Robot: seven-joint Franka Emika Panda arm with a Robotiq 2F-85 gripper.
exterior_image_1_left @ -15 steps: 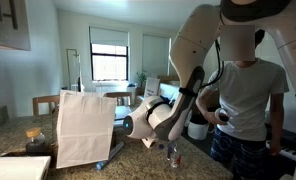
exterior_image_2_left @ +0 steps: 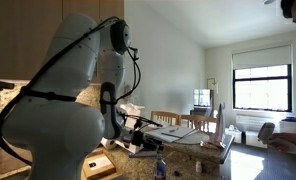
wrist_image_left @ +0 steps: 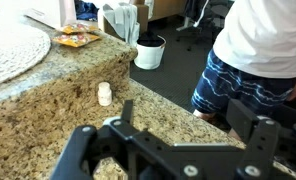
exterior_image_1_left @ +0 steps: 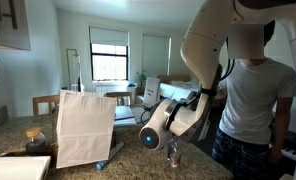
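Note:
In the wrist view my gripper is open above the speckled granite counter (wrist_image_left: 173, 125), its dark fingers apart with nothing between them. A small white bottle (wrist_image_left: 105, 93) stands upright on the counter, beyond the left finger and clear of it. The arm (exterior_image_1_left: 193, 105) reaches over the counter in exterior view 1, to the right of an upright white paper bag (exterior_image_1_left: 85, 130). A small bottle-like item (exterior_image_1_left: 174, 155) stands on the counter below the arm. The fingertips are hard to make out in both exterior views.
A person (exterior_image_1_left: 253, 105) stands close on the right, beside the counter edge. A round woven mat (wrist_image_left: 10, 52) and orange packets (wrist_image_left: 78, 38) lie farther along the counter. An amber jar (exterior_image_1_left: 35, 143) is left of the bag; a blue-tipped item (exterior_image_1_left: 110, 155) lies in front.
The arm's wrist has shifted right, away from the paper bag, and has turned somewhat. The person beside the counter has changed posture. Bag and counter items have stayed put.

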